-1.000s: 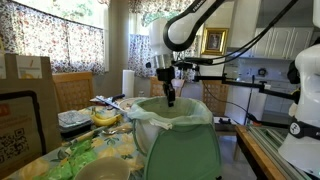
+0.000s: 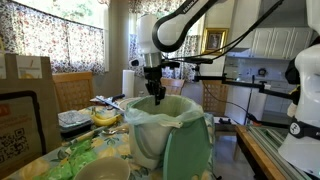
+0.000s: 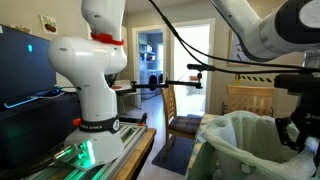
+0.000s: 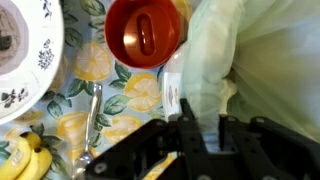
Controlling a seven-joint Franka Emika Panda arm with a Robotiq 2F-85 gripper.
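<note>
A pale bin (image 2: 150,140) with a green lid hanging down its side stands on the table's near side. Its translucent pale green liner (image 2: 172,119) drapes over the rim; in exterior view 2 the liner (image 3: 245,128) opens toward the camera. At the rim, my gripper (image 2: 157,98) points down, shut on the liner. Seen from the wrist, bunched liner (image 4: 213,55) runs up from between the dark fingers. The fingertips are partly covered by plastic there. In exterior view 2 the gripper (image 3: 294,143) is at the right edge.
The wrist view has a red bowl (image 4: 145,30), a white patterned dish (image 4: 28,55), a spoon (image 4: 88,130) and bananas (image 4: 28,162) on fruit-print cloth. A tan bowl (image 2: 103,169) sits left of the bin. A cardboard box (image 2: 22,120) stands at far left.
In exterior view 1 my gripper has moved left and slightly up, the liner's edge going with it. The green lid shows narrower now, and the liner hangs differently over it.
</note>
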